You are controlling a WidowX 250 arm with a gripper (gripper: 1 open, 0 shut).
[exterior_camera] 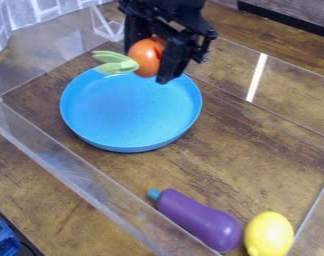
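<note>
My black gripper (157,57) is shut on an orange toy carrot (146,58) with pale green leaves, raised at the top of the view over the back part of a blue plate (130,120). The plate lies on the wooden table, its rear edge partly hidden by the gripper and carrot.
A purple eggplant (198,219) and a yellow lemon (269,235) lie at the front right. Clear plastic walls border the left side. The wood right of the plate (258,130) is bare.
</note>
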